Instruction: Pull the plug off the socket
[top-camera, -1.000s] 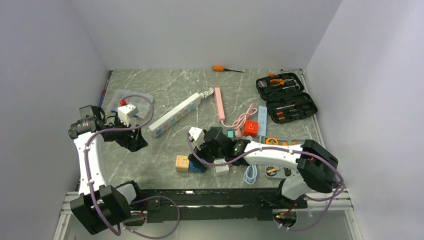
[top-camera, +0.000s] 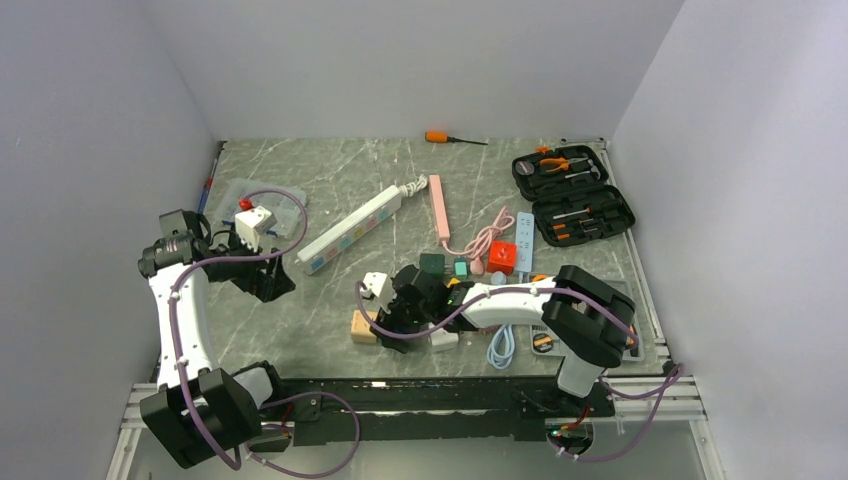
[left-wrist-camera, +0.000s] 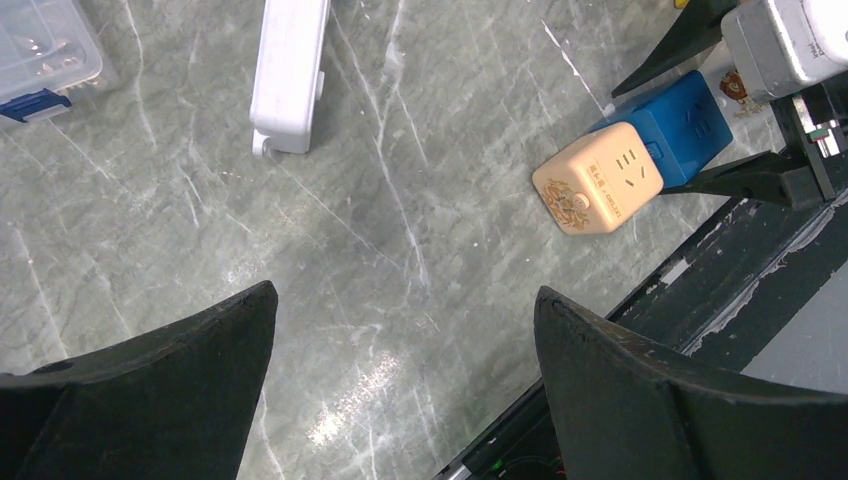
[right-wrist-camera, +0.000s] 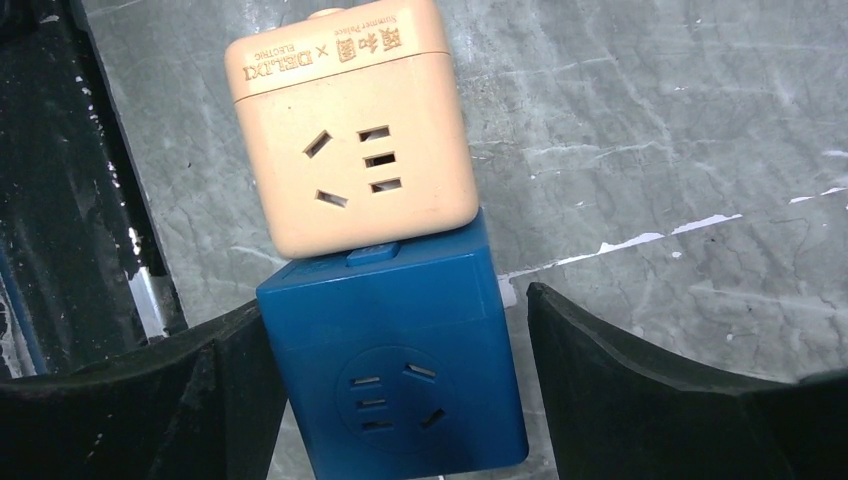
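A peach cube (right-wrist-camera: 350, 140) with socket slots lies on the table, its face up in the right wrist view. Against it sits a blue cube (right-wrist-camera: 390, 360) that also has socket slots; whether a plug joins the two cannot be seen. My right gripper straddles the blue cube, fingers part open. One finger lies close along the cube's left side, while a narrow gap shows on the right. From the left wrist view, the blue cube (left-wrist-camera: 690, 130) stands between those fingers. My left gripper is open and empty, away to the left.
A white power strip (top-camera: 350, 232) lies behind the cubes. To the right are a white cube (top-camera: 443, 340), a red cube (top-camera: 502, 257) and a blue coiled cable (top-camera: 501, 346). The front table edge runs close to the cubes. Bare table separates the two grippers.
My right gripper has moved left and down over the blue cube, which the arm now covers from above. Cubes and left arm look unmoved.
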